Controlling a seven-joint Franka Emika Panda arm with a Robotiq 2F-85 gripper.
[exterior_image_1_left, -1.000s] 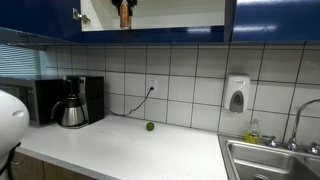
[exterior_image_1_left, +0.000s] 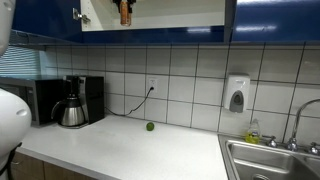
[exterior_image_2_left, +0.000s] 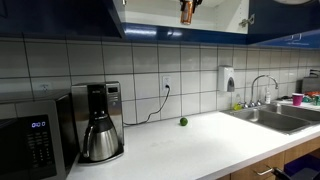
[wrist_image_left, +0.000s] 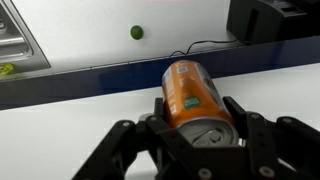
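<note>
An orange-brown can-like container (wrist_image_left: 190, 95) with a silvery end is held in my gripper, which is shut on it in the wrist view. The same container (exterior_image_1_left: 126, 12) appears at the top of exterior view 1, upright in front of the open wall cabinet (exterior_image_1_left: 165, 21). In exterior view 2 the container (exterior_image_2_left: 187, 12) shows below the gripper, near the cabinet's lower edge. Whether it touches the cabinet shelf cannot be told.
On the white counter (exterior_image_1_left: 140, 150) lies a small green round object (exterior_image_1_left: 150, 126). A coffee maker (exterior_image_2_left: 98, 122) and a microwave (exterior_image_2_left: 32, 140) stand on the left; a sink (exterior_image_1_left: 265, 160) is on the right. The counter's middle is mostly clear.
Compared with about a second ago, the container has shifted very slightly at the cabinet opening. Everything on the counter looks the same.
</note>
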